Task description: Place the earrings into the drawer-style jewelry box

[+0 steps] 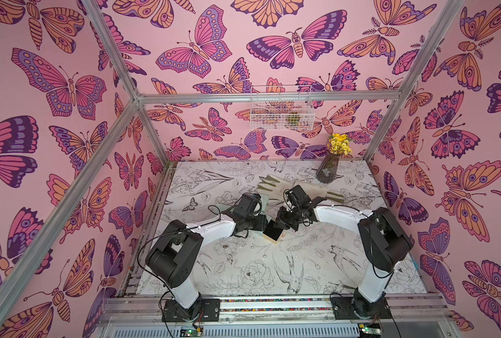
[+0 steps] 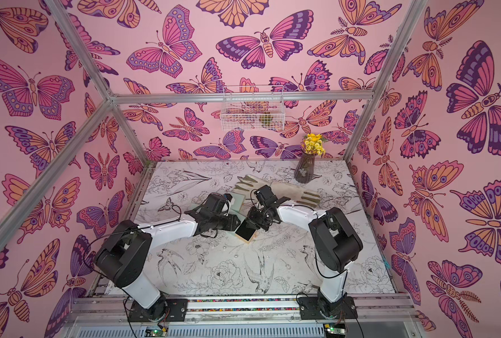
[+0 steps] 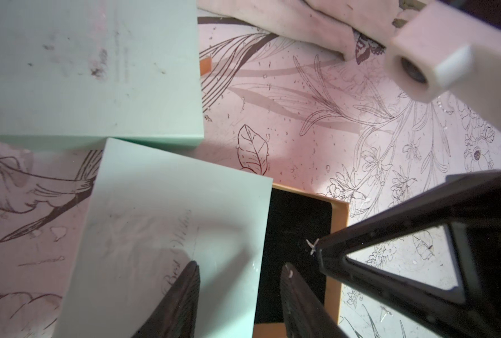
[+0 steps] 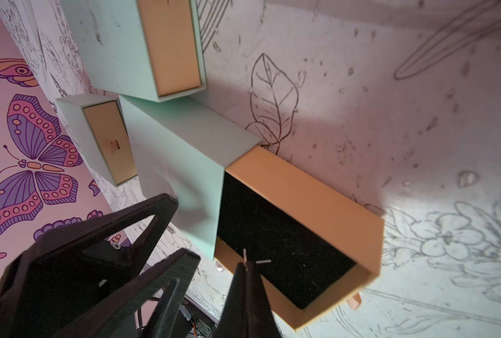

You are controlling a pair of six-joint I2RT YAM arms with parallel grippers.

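The pale green drawer-style jewelry box (image 3: 166, 219) lies on the table, its tan drawer (image 4: 312, 197) pulled partly out and showing a black lining. My right gripper is shut over the drawer. Thin pale pins of an earring (image 4: 261, 261) show at its fingertips. In the left wrist view that small earring (image 3: 311, 246) sits right at the right gripper's tip. My left gripper has its fingers apart, one over the box top, the other over the black lining. Whether they press on the box cannot be seen, and the box's near end is hidden there.
A second pale green box (image 4: 109, 48) touches or nearly touches the first, and a smaller box (image 4: 98, 135) stands close by. Behind lies a beige item with green finger-like ends (image 1: 276, 186). A flower vase (image 1: 328, 169) stands at the back right. The front table is clear.
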